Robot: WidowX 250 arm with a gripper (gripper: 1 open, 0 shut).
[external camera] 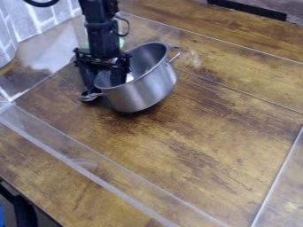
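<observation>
A stainless steel pot (pixel 144 87) with side handles stands on the wooden table (pixel 201 151), left of the view's middle and toward the back, looking somewhat tilted. The black gripper (pixel 102 66) is at the pot's left rim, its lower part overlapping the rim and the near handle region. Whether its fingers are shut on the rim cannot be made out. A green object, partly hidden behind the arm, shows at the back left.
Clear plastic panels or strips border the table at the left, front and right. The wooden surface right of and in front of the pot is free. A dark edge runs along the back right.
</observation>
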